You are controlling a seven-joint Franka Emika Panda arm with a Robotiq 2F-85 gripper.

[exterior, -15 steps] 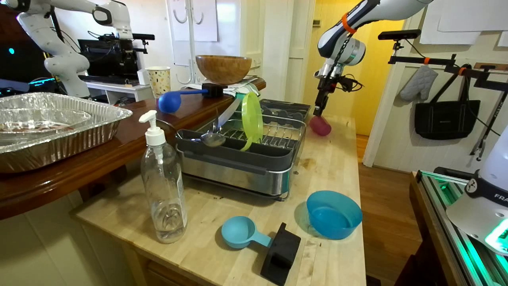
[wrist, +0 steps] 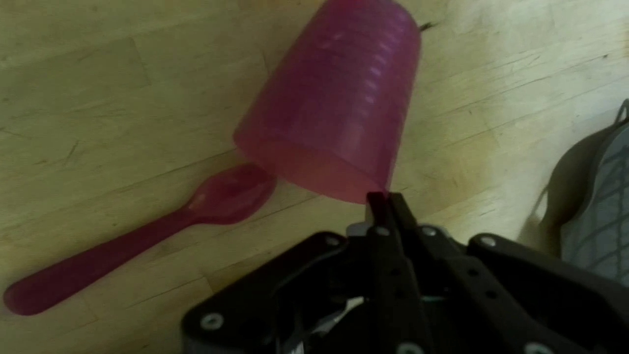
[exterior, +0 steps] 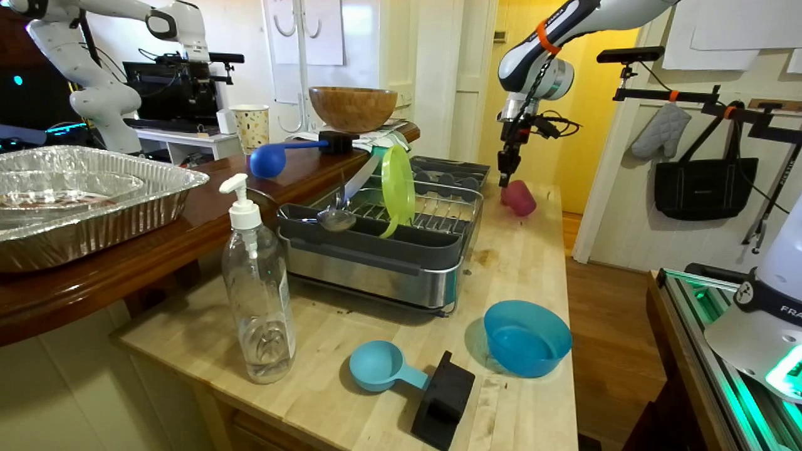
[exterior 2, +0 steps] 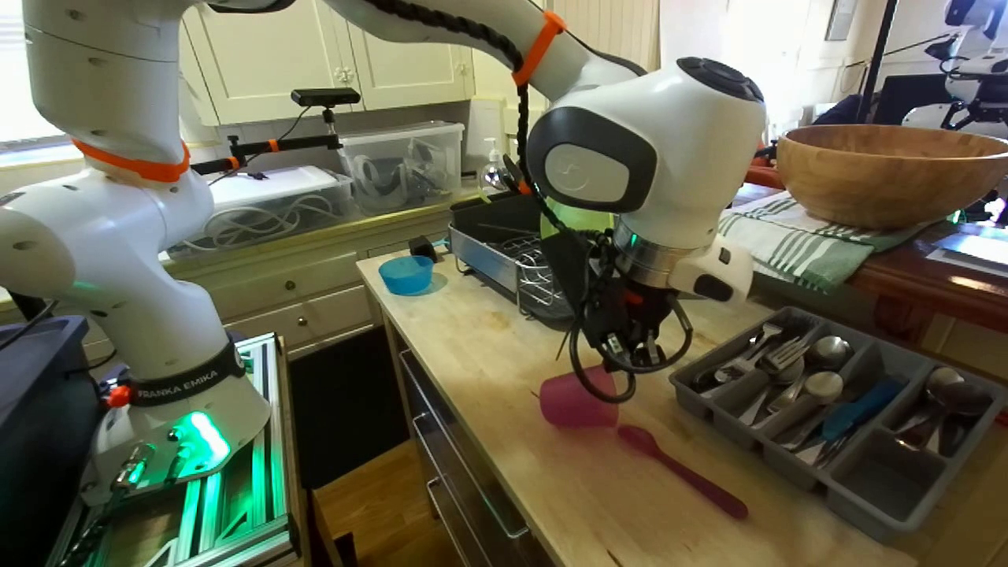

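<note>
A pink translucent cup [wrist: 348, 88] lies on its side on the wooden counter, with its open mouth toward my gripper. My gripper is shut, and its fingertips overlap the edge of the cup's rim in the wrist view. Whether any of the thin rim is pinched there cannot be told. A dark pink spoon [wrist: 147, 233] rests flat on the wood, its bowl close by the cup's mouth. From the side, the cup [exterior 2: 576, 398] is low beside the gripper, and the spoon [exterior 2: 685, 472] extends away toward the near side.
A grey cutlery tray [exterior 2: 907, 496] full of utensils stands beside the spoon. Farther along the counter are a dish rack [exterior: 376, 255], a blue bowl [exterior: 527, 338], a light-blue scoop [exterior: 378, 366] and a pump bottle [exterior: 259, 316]. Bare wood separates the cup from the bowl.
In exterior view 1, the cup has shifted right and is tilted differently. My gripper has become more upright, its tips moving slightly right.
</note>
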